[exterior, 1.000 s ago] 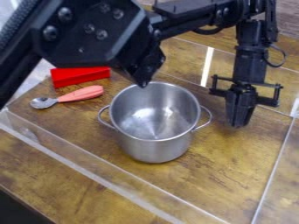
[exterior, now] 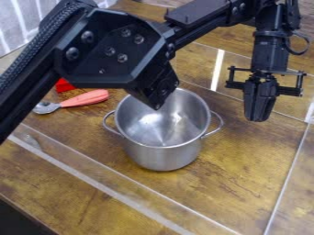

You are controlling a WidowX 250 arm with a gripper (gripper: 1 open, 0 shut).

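My black gripper (exterior: 259, 105) hangs at the right of the camera view, above the wooden table and to the right of a steel pot (exterior: 162, 140). It is shut, with nothing visible between its fingers. The pot is empty, with a handle on each side. A pink-handled utensil (exterior: 84, 98) with a metal head lies left of the pot. A red object (exterior: 64, 85) shows behind it, mostly hidden by my arm.
My arm crosses the upper left and middle of the view, hiding part of the table. Pale tape strips run along the wooden surface. The table right of and in front of the pot is clear.
My gripper has risen slightly from lower near the table. The arm's near joint has shifted down, covering more of the red object. The pot and utensil look unmoved.
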